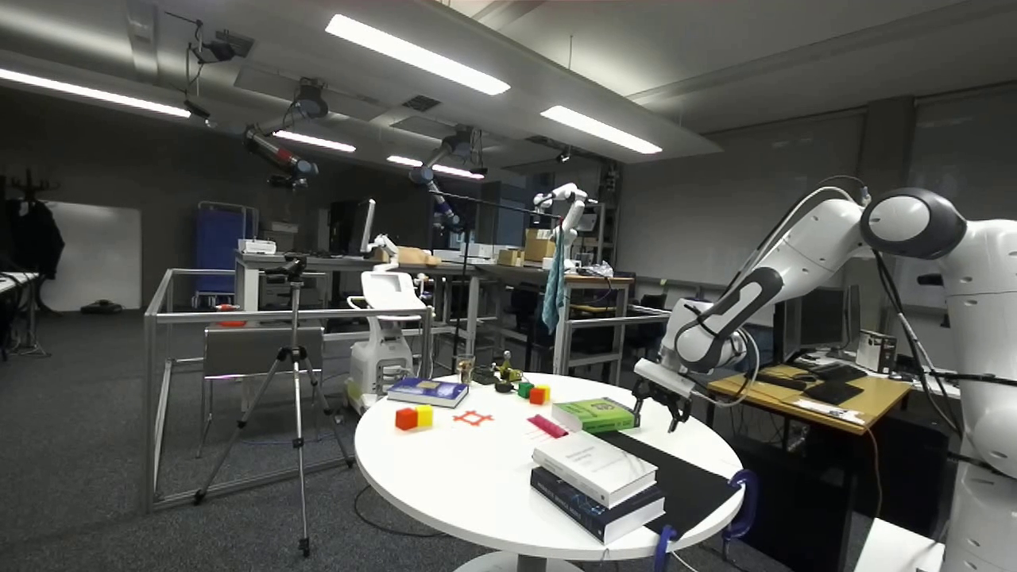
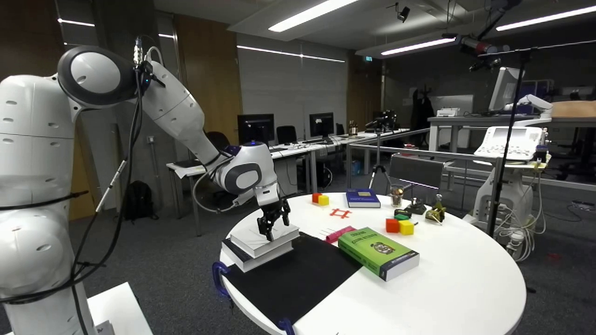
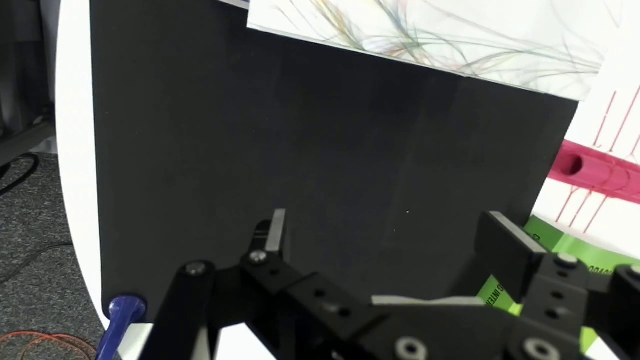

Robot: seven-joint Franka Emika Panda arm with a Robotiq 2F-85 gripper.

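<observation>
Above the black mat (image 3: 336, 150) hangs my gripper, open, its fingers wide apart and nothing between them. In exterior view 1 the gripper (image 1: 664, 408) is over the table's right side, clear of the books. A white book (image 1: 596, 465) lies on a dark book (image 1: 596, 508) at the mat's edge; part of the white cover (image 3: 432, 36) shows at the top of the wrist view. The green book (image 2: 377, 251) lies flat across the mat from that stack, partly hidden by the right finger in the wrist view. Beside it is a pink tube-like piece (image 2: 339, 234).
Blue clamps (image 1: 746, 504) grip the table edge at the mat. Farther off lie a blue book (image 1: 427, 392), an orange frame (image 1: 473, 418), red and yellow cubes (image 1: 414, 416), and a glass (image 2: 396, 195). The white tabletop (image 2: 447, 279) beyond the green book has cubes and small figures on it.
</observation>
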